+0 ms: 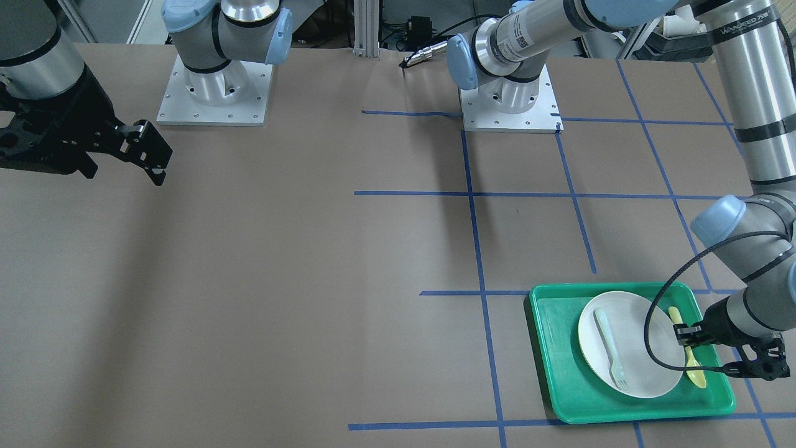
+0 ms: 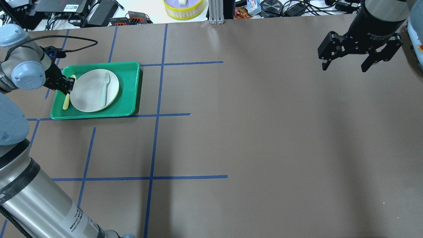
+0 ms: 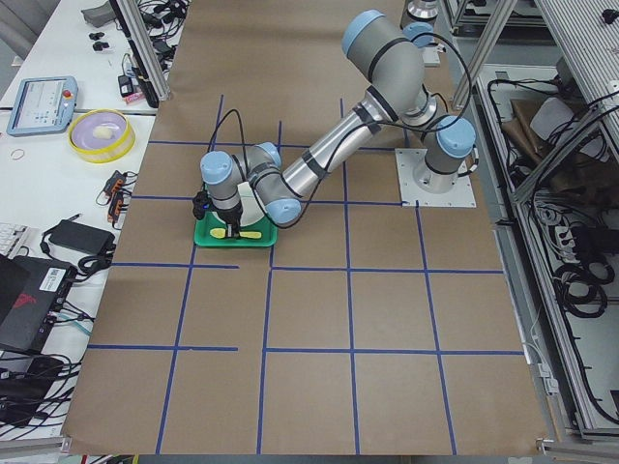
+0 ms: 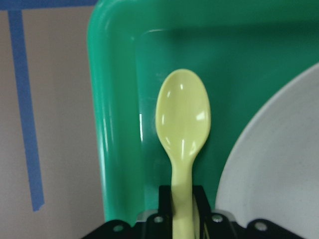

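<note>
A green tray at the lower right of the front view holds a white plate with a pale fork lying on it. A yellow spoon lies along the tray's edge beside the plate, bowl visible in the wrist view. My gripper is down at the tray, its fingers on either side of the spoon's handle and shut on it. In the top view the spoon shows at the tray's left side, partly hidden by the gripper.
A second arm's black end hangs at the top right of the top view. Most of the table is bare, marked with blue tape lines. Cables and devices lie along the far side.
</note>
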